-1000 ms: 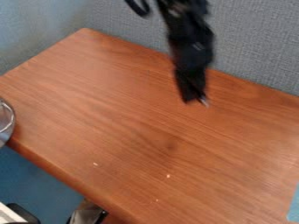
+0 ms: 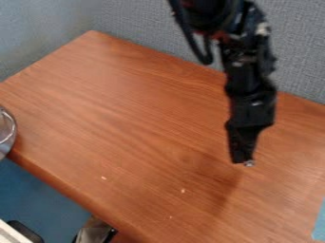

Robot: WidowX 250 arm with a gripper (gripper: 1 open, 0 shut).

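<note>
The black robot arm reaches down from the top of the view over the right half of a wooden table (image 2: 114, 114). Its gripper (image 2: 245, 152) points downward, low over the table, with a small light piece at its tip. Whether the fingers are open or shut, and whether anything is between them, I cannot tell.
A metal bowl (image 2: 6, 135) sits at the table's left edge, cut off by the frame. A pale blue patch (image 2: 316, 224) shows at the lower right. Dark and white items lie below the front left edge. Most of the tabletop is clear apart from tiny specks.
The arm has come down and to the right over the last second, toward the viewer.
</note>
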